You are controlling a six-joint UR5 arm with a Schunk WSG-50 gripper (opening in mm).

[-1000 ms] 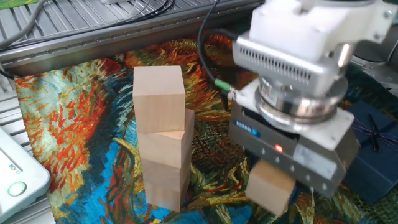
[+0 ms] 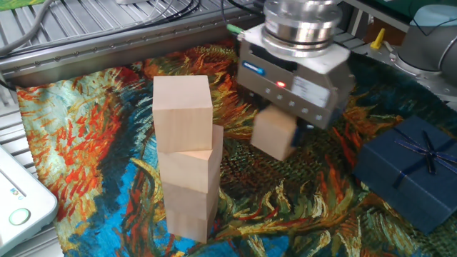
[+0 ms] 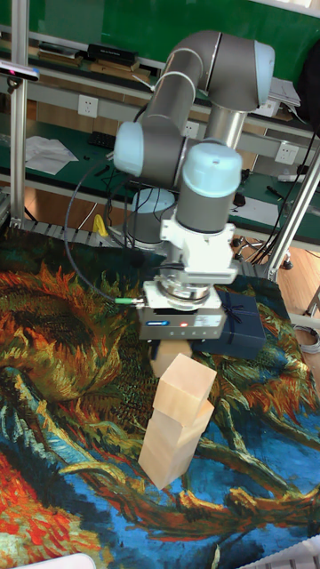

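A stack of pale wooden blocks point(image 2: 184, 164) stands upright on the patterned cloth, its layers slightly turned against one another. Off to its right in exterior view 2, my gripper point(image 2: 275, 134) is shut on another wooden block point(image 2: 271, 140). That block hangs tilted beneath the gripper body, apart from the stack. Exterior view 3 shows the held block point(image 3: 168, 357) partly hidden behind the stack's top block point(image 3: 187, 381). Most of the fingers are hidden by the block and the gripper body.
A dark blue gift box point(image 2: 410, 171) with a ribbon sits to the right of the gripper. At the left edge lies a white device point(image 2: 21, 203) with a green button. A metal rail point(image 2: 121, 53) runs behind the cloth, and open cloth surrounds the stack.
My gripper has moved left and toward the back in exterior view 2, carrying the block along with it. The stack and the gift box have stayed still.
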